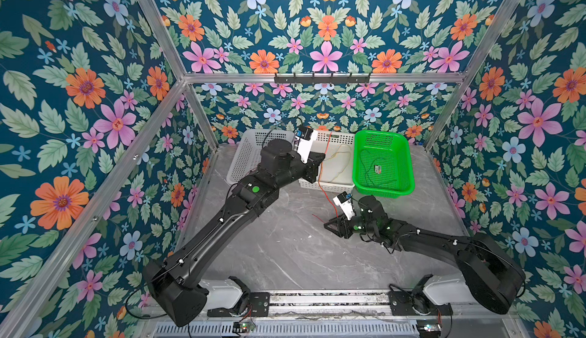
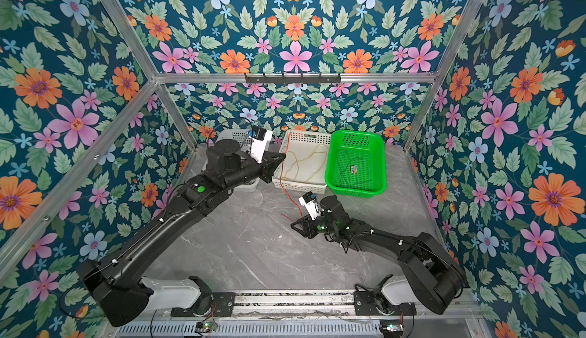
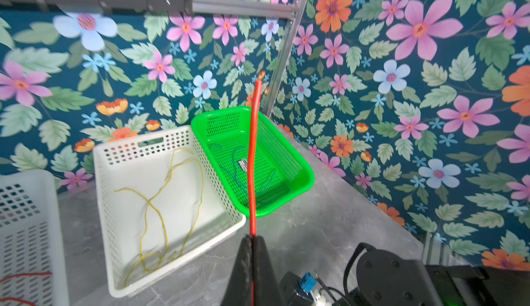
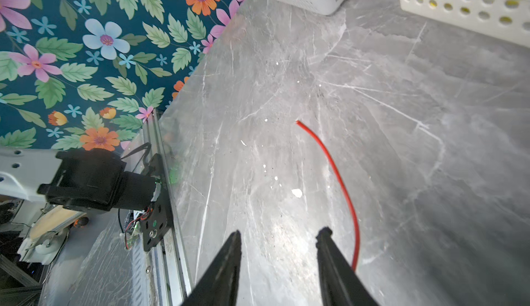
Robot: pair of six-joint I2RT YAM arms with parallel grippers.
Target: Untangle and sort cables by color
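A red cable [image 3: 252, 157] rises through my shut left gripper, held high over the baskets, and hangs toward the table. My right gripper is low over the table; its fingertips appear apart, with nothing visible between them, and a red cable length [image 4: 336, 176] lies beside its right finger. I cannot tell whether it grips anything. Yellow cables [image 3: 154, 209] lie in the white basket [image 3: 102, 206]; dark cables [image 2: 341, 161] lie in the green basket [image 2: 381, 161]; red cables [image 3: 24, 275] lie in the grey basket [image 3: 49, 206].
The three baskets stand along the back wall. The grey table [image 1: 268, 252] has clear room in front of them. Both arms reach toward the middle, my left arm higher and farther back than my right.
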